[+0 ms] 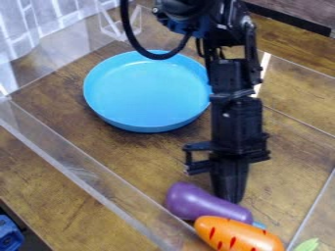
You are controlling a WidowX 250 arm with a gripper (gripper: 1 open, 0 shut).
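The black gripper [225, 169] points down at the wooden table, shut, with nothing visible between its fingers; its tips are partly hard to make out. Just below and in front of it lies a purple eggplant toy [207, 205], and in front of that an orange carrot toy [236, 235] with red marks. A blue plate [141, 86] sits behind and to the left of the gripper.
A clear plastic barrier [92, 181] runs diagonally along the left and front. A pale green item [307, 245] is at the bottom right corner, and a blue object [11, 221] at the left edge. Bare table lies right of the arm.
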